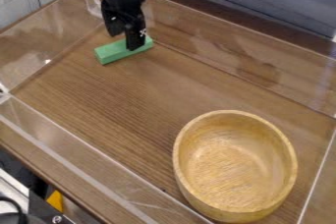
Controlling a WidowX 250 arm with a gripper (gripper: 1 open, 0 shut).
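A green block (113, 54) lies on the brown wooden surface at the upper left. The black gripper (125, 34) hangs over its right part, fingers pointing down around or just above it; whether they touch it, and how far apart they stand, is hard to make out at this size.
A large yellow bowl (234, 179) sits at the lower right. The middle and upper right of the wooden surface (197, 76) are bare. Walls border the top, and cables show at the bottom left corner.
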